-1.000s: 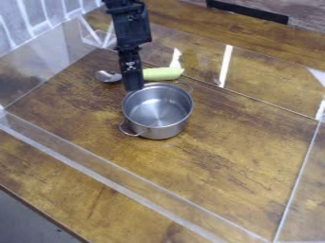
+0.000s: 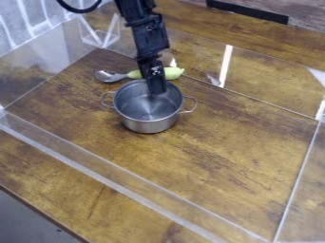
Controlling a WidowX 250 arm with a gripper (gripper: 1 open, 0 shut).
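A steel pot [image 2: 147, 118] with two side handles stands on the wooden table, left of centre. My dark gripper [image 2: 152, 83] reaches down from the top over the pot's back rim, its tip appearing to be inside or just above the pot's right-back part; I cannot tell how its fingers stand. Behind the pot lie a pale green cylindrical object [image 2: 173, 74], partly hidden by the gripper, and a metal spoon [image 2: 109, 76].
Clear low panels border the work area of the table [image 2: 216, 171]. Bare wood lies to the right of and in front of the pot. A dark strip runs along the back edge at top right.
My gripper has moved right and down over the pot. The pot has shifted a little and turned, its handles now at left and right.
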